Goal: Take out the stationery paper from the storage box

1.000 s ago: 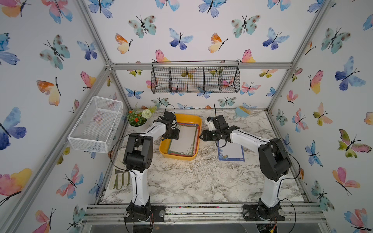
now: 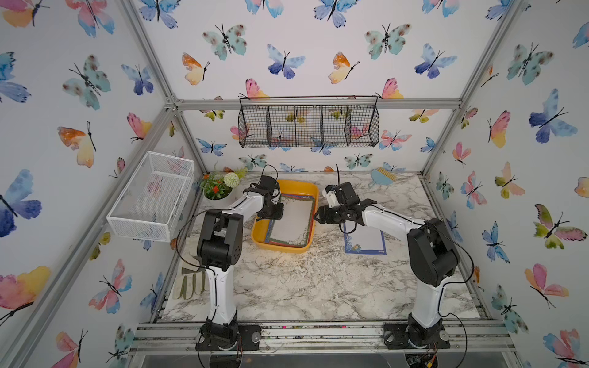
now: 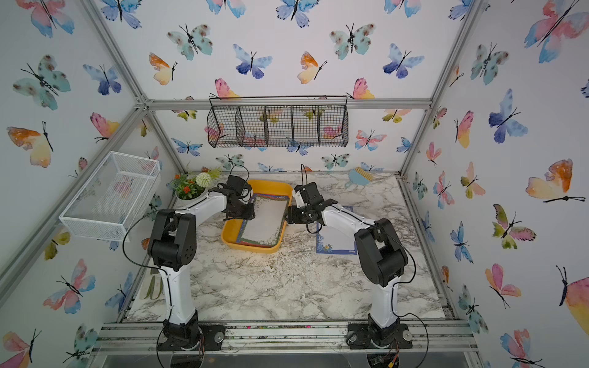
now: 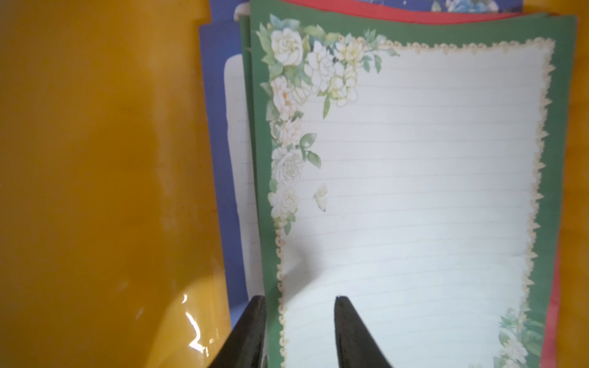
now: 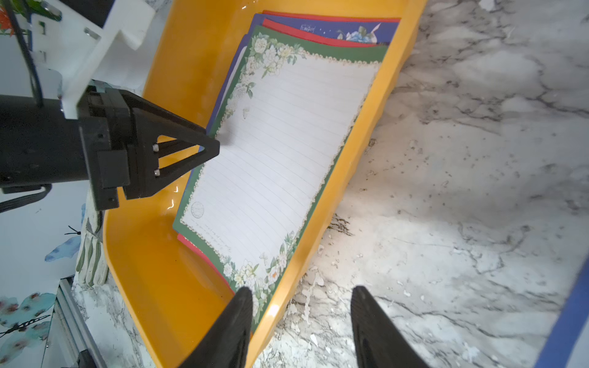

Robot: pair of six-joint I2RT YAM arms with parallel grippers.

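Note:
A stack of stationery paper [image 2: 288, 220] lies in the orange storage box [image 2: 284, 247], the top sheet green-bordered with white flowers [image 4: 405, 153], over blue and red sheets. My left gripper hangs over the stack's left edge, its fingertips apart with no paper seen lifted between them. My right gripper is at the box's right wall, fingertips apart, one near the rim and the other over the marble.
A blue-bordered sheet [image 2: 365, 242] lies on the table right of the box. A flower pot [image 2: 217, 190] stands back left, a white mesh basket [image 2: 150, 196] at left, a wire basket [image 2: 308, 125] on the back wall. The front middle of the table is clear.
Hardly any movement shows in the top left view; both arms stay over and beside the box, and the paper stack lies in it as before.

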